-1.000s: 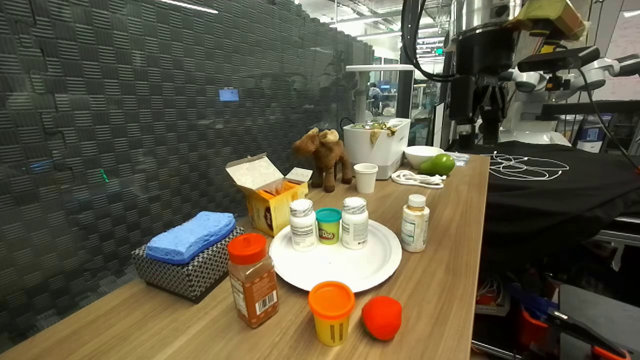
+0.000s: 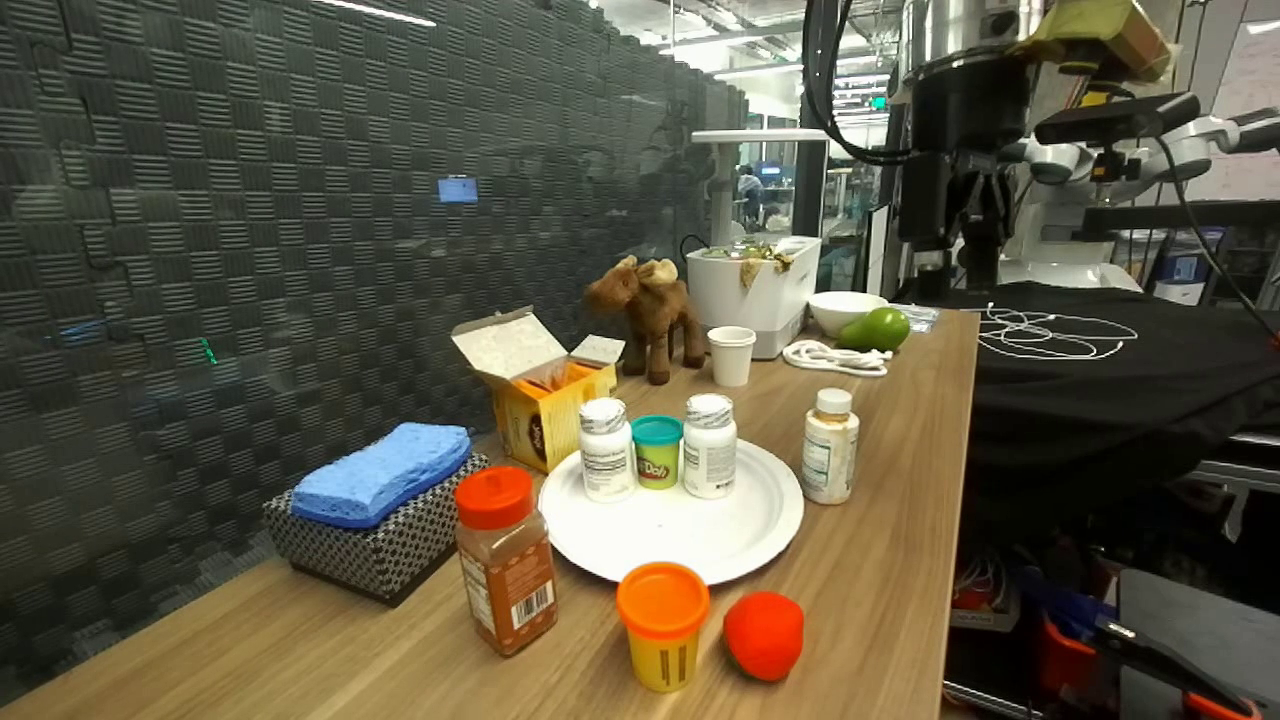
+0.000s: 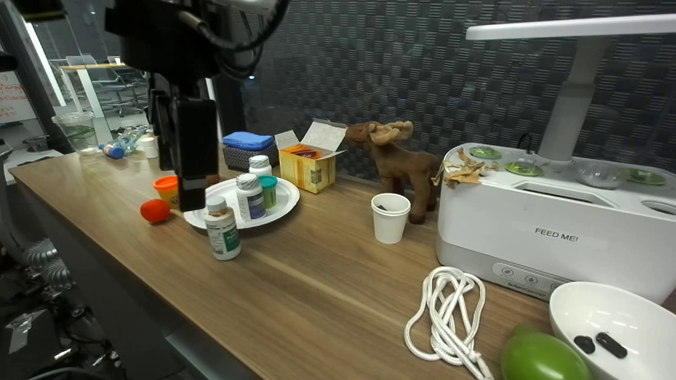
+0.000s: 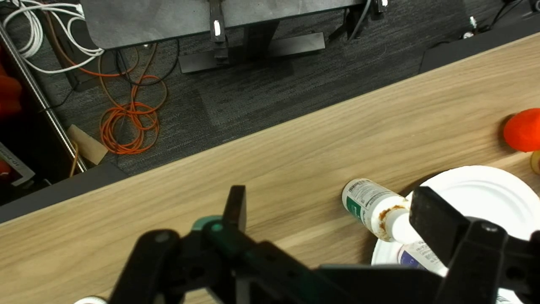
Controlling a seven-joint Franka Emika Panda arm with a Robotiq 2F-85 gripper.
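My gripper is open, its two fingers wide apart and nothing between them. It hangs well above the table, at the right in exterior view 1. On the white plate (image 2: pixel 654 546) stand two white bottles, the left one (image 2: pixel 607 454) and the right one (image 2: pixel 709 446), with a teal-lidded Play-Doh tub (image 2: pixel 656 452) between them. Beside the plate, on bare wood, a third white bottle (image 3: pixel 223 235) with a green label stands upright. The right finger hides part of the plate in the wrist view.
Around the plate are a red ball (image 2: pixel 764 636), an orange-lidded tub (image 2: pixel 663 624), a spice jar (image 2: pixel 506 564) and an open yellow box (image 2: pixel 554 414). A paper cup (image 3: pixel 390 221), white rope (image 3: pixel 445 316), planter (image 3: pixel 551 234) and bowl (image 3: pixel 618 310) stand farther along.
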